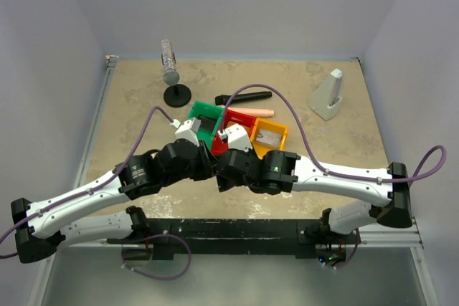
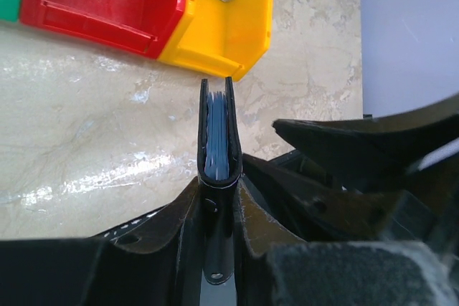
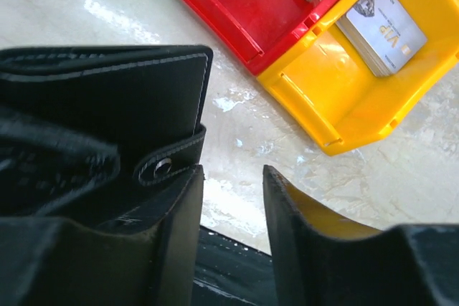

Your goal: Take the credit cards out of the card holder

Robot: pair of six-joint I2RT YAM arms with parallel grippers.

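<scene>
A black card holder (image 2: 216,141) with blue cards in its slot stands upright between the fingertips of my left gripper, which is shut on it. In the right wrist view the holder (image 3: 100,91) fills the left side, its flap and snap showing. My right gripper is part open beside it, with nothing visible between its fingertips. In the top view the holder is hidden under the two wrists.
Red (image 3: 229,12), yellow (image 3: 344,105) and green (image 1: 204,111) bins stand behind the grippers, with card stacks inside. A bottle stand (image 1: 177,94), black baton (image 1: 244,97) and white stand (image 1: 327,98) are farther back.
</scene>
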